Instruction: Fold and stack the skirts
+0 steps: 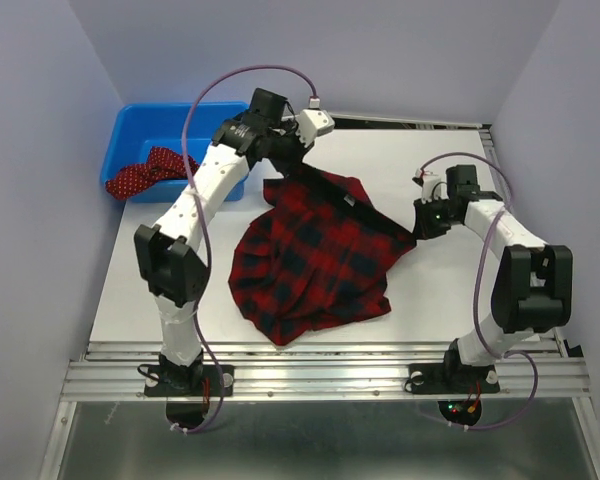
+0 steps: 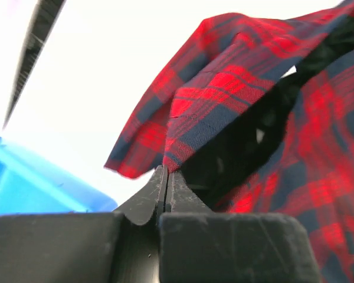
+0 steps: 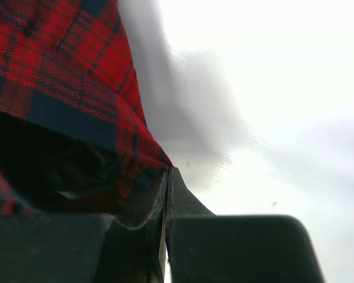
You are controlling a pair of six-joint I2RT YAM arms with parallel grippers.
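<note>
A red and navy plaid skirt lies spread over the white table's middle, its upper edge stretched between both grippers. My left gripper is shut on the skirt's top left part; in the left wrist view the cloth runs up from the fingertips. My right gripper is shut at the other end of that edge; in the right wrist view the plaid fabric reaches into its fingertips.
A blue bin at the back left holds a red dotted cloth. White table is bare at the left, back right and right.
</note>
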